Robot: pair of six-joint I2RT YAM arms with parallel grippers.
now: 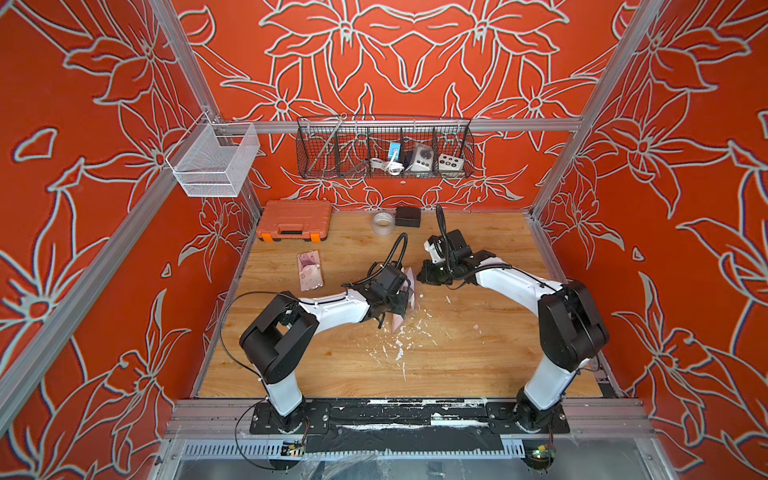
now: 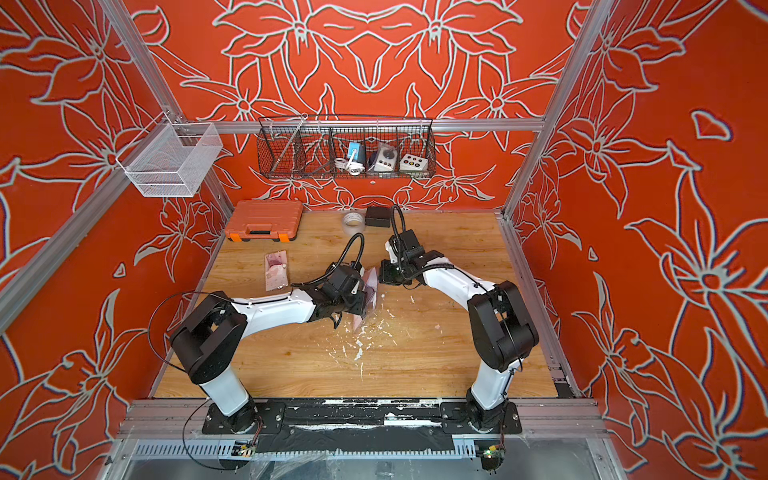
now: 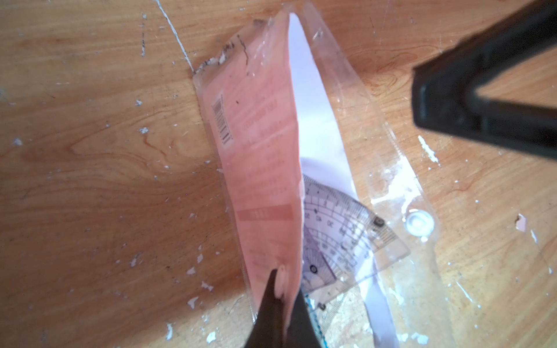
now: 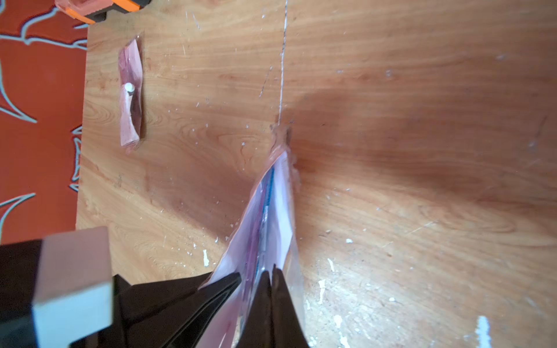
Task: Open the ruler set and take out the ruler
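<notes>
The ruler set is a pink card in a clear pouch (image 3: 255, 162) with a snap button, its mouth spread open. A clear protractor (image 3: 348, 232) sticks partly out of it; a blue-edged strip (image 4: 268, 194) shows deeper inside. My left gripper is shut on the pouch's pink wall, as the left wrist view shows. Just right of the mouth is my right gripper (image 1: 424, 273), apart from the pouch in the top left view. Its fingers (image 4: 264, 319) lie close together in the right wrist view, with nothing seen between; whether they meet is unclear.
Another pink pouch (image 1: 309, 270) lies to the left. At the back stand an orange case (image 1: 294, 220), a tape roll (image 1: 383, 223) and a black box (image 1: 408, 217). Paint flakes litter the middle front; the table's right side is free.
</notes>
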